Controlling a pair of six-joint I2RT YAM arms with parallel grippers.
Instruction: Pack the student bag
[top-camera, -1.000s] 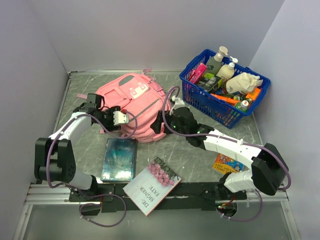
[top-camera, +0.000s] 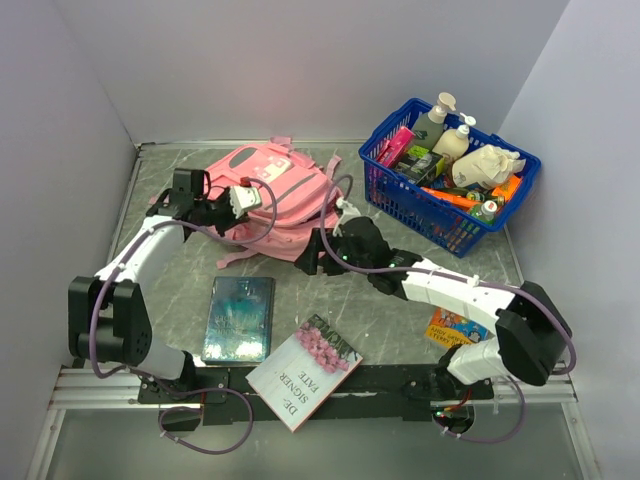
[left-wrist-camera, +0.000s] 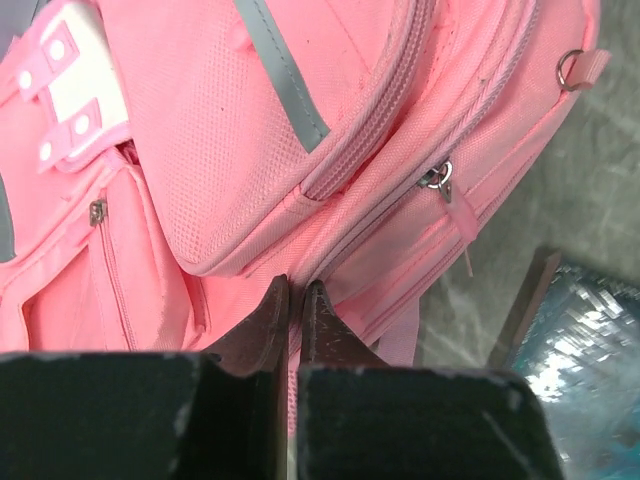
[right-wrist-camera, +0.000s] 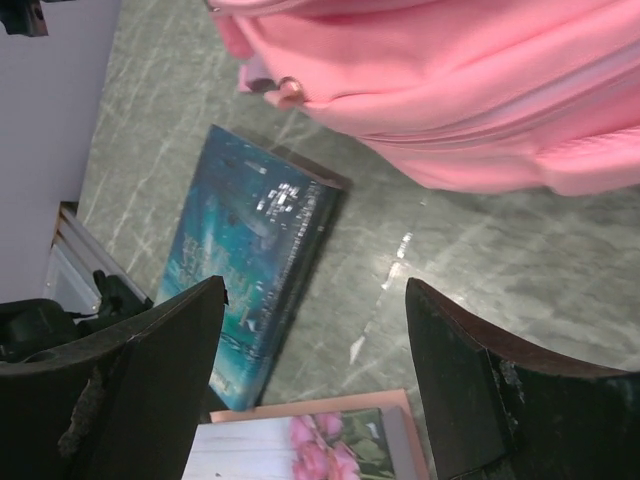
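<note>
The pink backpack lies flat at the back of the floor, its small pockets and zippers facing up. In the left wrist view my left gripper is shut on a fold of the backpack's pink fabric, beside a zipper seam. My right gripper stands open over bare floor, in front of the backpack's lower edge, with nothing between its fingers. A dark teal book lies in front of the bag. To its right is a white book with pink flowers, set at a slant.
A blue basket full of bottles and boxes stands at the back right. A small orange and blue book lies at the right, partly behind the right arm. Grey floor is clear in the middle.
The backpack has shifted back and turned slightly, its front edge pulling away from the teal book. My left gripper has moved back with the fabric. The right gripper has shifted slightly left and forward.
</note>
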